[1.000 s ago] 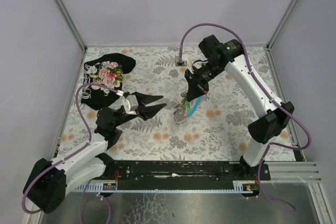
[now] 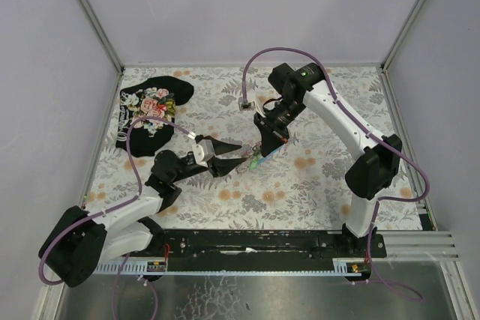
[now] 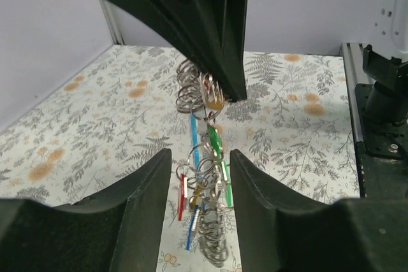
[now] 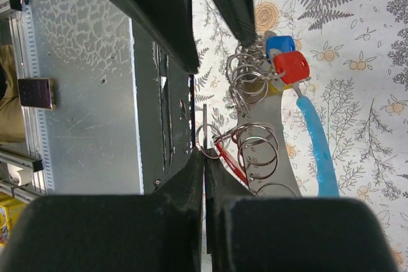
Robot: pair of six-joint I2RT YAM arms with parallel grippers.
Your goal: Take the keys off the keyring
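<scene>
My right gripper [image 2: 271, 140] is shut at the top of the keyring bunch, with metal rings and a red piece at its tips in the right wrist view. The bunch hangs below it: a grey strip [image 4: 268, 116], coils of rings [image 4: 245, 74], a red key head [image 4: 290, 66], a blue key head [image 4: 279, 45] and a light blue piece [image 4: 315, 144]. My left gripper [image 2: 238, 157] stands open just left of the bunch; in the left wrist view rings and colored keys lie beyond and between its fingers.
A black bag with a floral print [image 2: 131, 133] lies at the back left of the patterned table [image 2: 210, 95]. The table's dark front rail [image 2: 247, 252] runs below both arms. The middle back of the table is clear.
My right gripper has come left and toward the front with the bunch. My left gripper has moved right, closer to it. The hanging pieces have swung.
</scene>
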